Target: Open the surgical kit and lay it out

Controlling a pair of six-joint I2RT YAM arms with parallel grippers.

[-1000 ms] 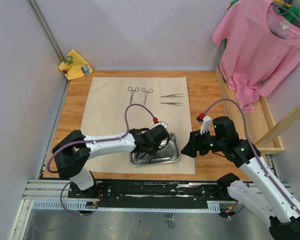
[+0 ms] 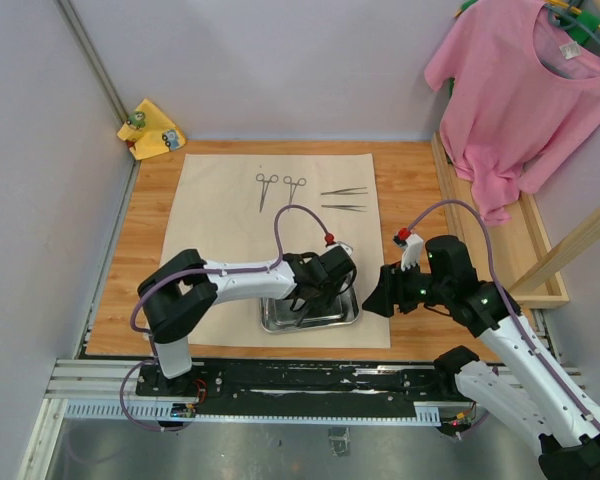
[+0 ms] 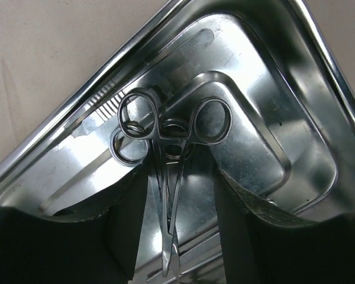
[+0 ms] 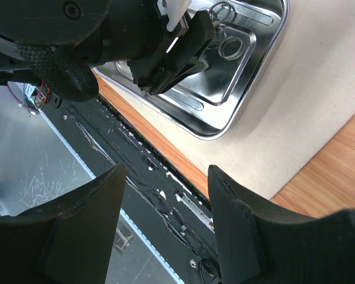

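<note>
A steel tray lies on the beige sheet. My left gripper is over it, open around the shanks of scissor-like instruments, whose ring handles show above its fingers; more instruments lie beneath. In the top view the left wrist hides much of the tray. My right gripper hangs open at the tray's right, with nothing between its fingers. On the sheet behind the tray lie two ring-handled instruments and two tweezers.
A wooden rack with a pink shirt stands at the right. A yellow cloth lies at the back left. The sheet's left and middle have free room.
My left arm and wrist have shifted a little to the right over the tray. The right arm is nearly still.
</note>
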